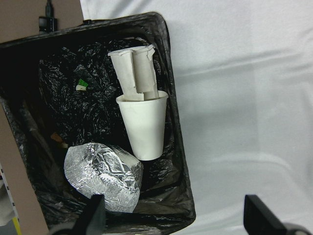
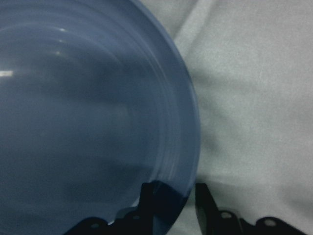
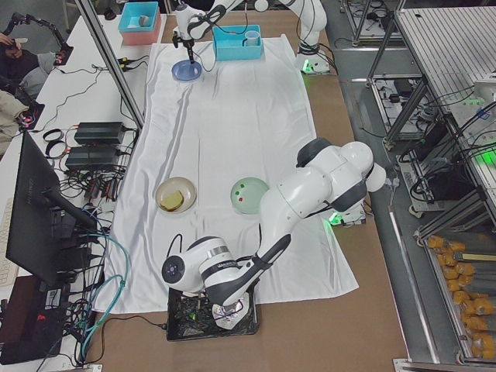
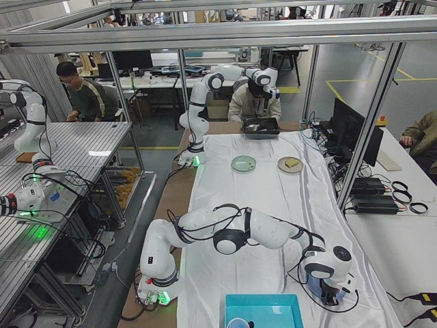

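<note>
My left gripper is open above the black-lined bin [image 1: 173, 122], which holds a paper cup [image 1: 144, 132] with crushed cups [image 1: 132, 73] and crumpled foil [image 1: 100, 174]. My right gripper has its fingers open astride the near rim of the blue plate [image 2: 98, 122]; whether they touch it I cannot tell. A beige plate [image 3: 186, 186] with a yellow piece [image 3: 172, 200] and a green plate [image 3: 249, 198] lie on the white cloth.
A turquoise bin [image 4: 262, 307] with a cup [image 4: 237, 324] stands beside the right arm. The cloth [image 3: 225, 124] between the plates is largely clear. Monitors and cables crowd one side.
</note>
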